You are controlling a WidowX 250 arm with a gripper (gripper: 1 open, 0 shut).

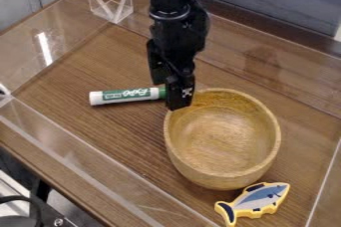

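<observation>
My gripper (177, 90) hangs low over the middle of the table, open, at the right end of a white and green tube (124, 95) and just behind the rim of a large tan bowl (221, 141). A yellow, blue and white fish-shaped item (252, 202) lies in front of the bowl on the right. Whether the fingertips touch the tube cannot be made out.
A clear angular plastic piece (114, 5) sits at the back left. The wooden table (67, 136) is mostly bare on the left and at the back right. Black cables lie at the bottom left edge.
</observation>
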